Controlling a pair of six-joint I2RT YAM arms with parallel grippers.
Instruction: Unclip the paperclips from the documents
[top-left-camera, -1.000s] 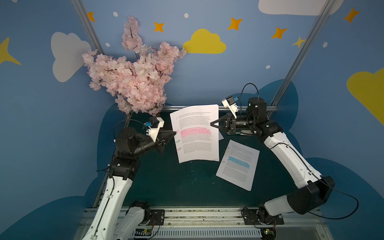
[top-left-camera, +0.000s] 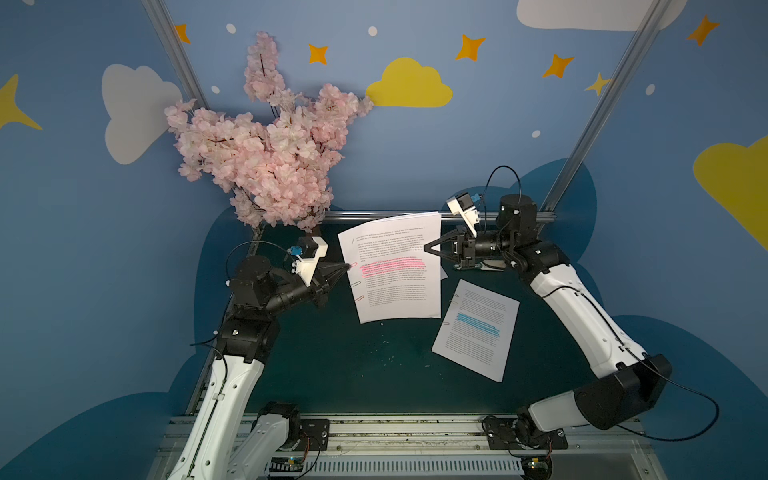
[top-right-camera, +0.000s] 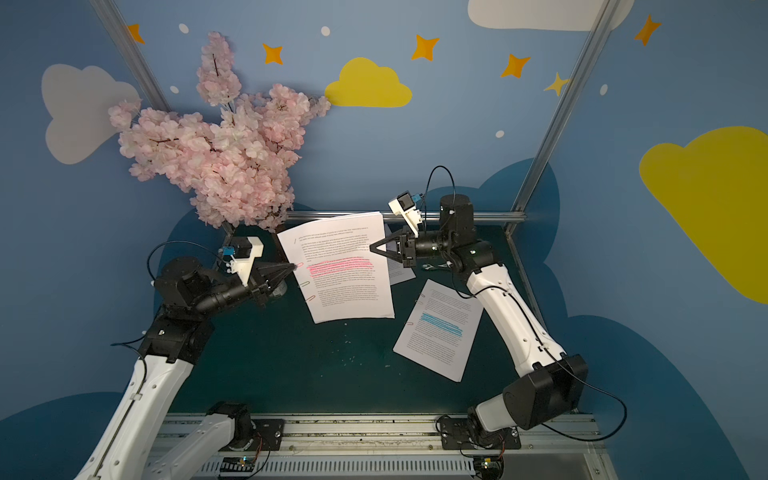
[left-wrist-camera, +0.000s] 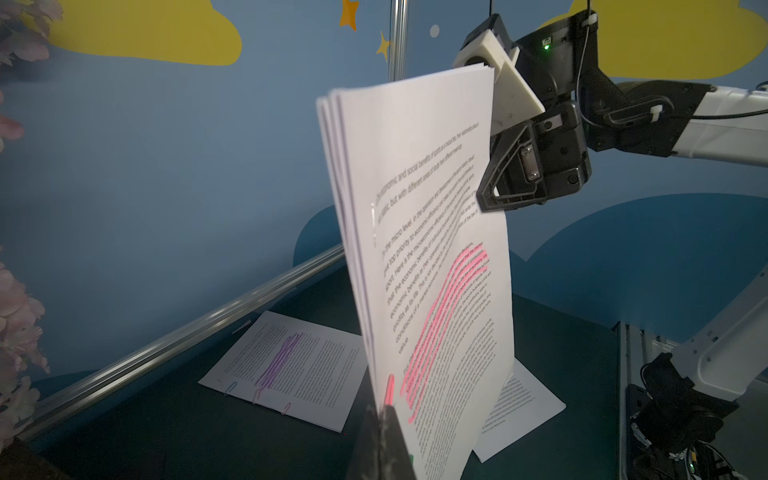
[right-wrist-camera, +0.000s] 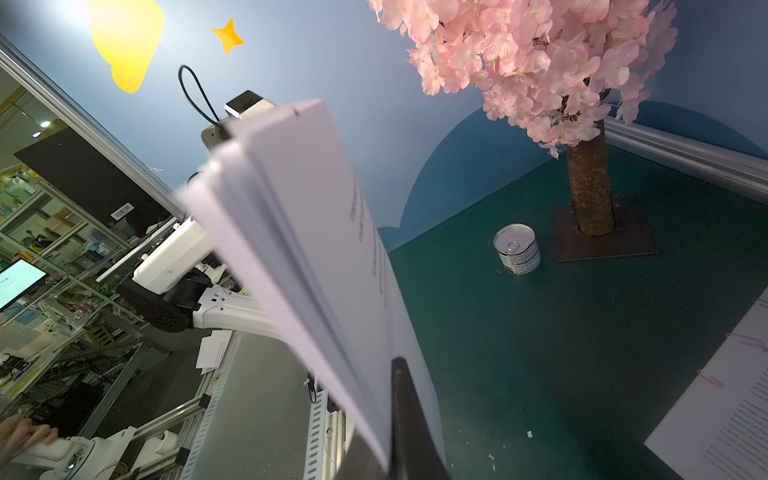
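A thick paper stack with pink highlighting stands up between the arms. My right gripper is shut on its right edge, holding it off the table. At its left edge, my left gripper is shut, its tips against the red-pink paperclip; whether the clip lies between them I cannot see. Lower on that edge sit another clip and a reddish clip. On the table lie a blue-highlighted document, with a clip at its left edge, and a purple-highlighted document bearing several clips.
A pink blossom tree rises at the back left, a small tin can near its base. Dark green tabletop in front of the raised stack is clear except for small white scraps.
The raised stack has shifted and flattened slightly, its top right corner now farther right. The right gripper has moved a little to the right; the left tips have edged slightly left.
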